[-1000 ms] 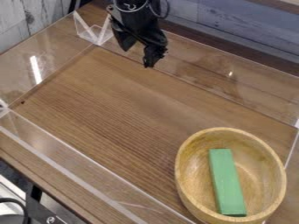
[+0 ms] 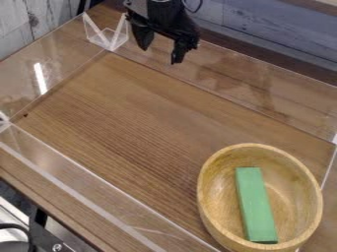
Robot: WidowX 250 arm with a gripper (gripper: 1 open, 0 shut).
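Observation:
My black gripper [image 2: 162,41] hangs over the back of the wooden table, upper centre, at the end of the arm reaching in from the top; whether its fingers are open or shut is too small to tell. A green block [image 2: 254,205] lies inside a pale yellow bowl [image 2: 212,186] at the front right.
A clear plastic piece [image 2: 105,34] stands at the back left, beside the gripper. The middle of the wooden table [image 2: 145,128] is bare. A panelled wall [image 2: 283,39] runs along the back.
The gripper has moved up and back, away from the middle of the table, and turned a little. The bowl and green block have stayed in place.

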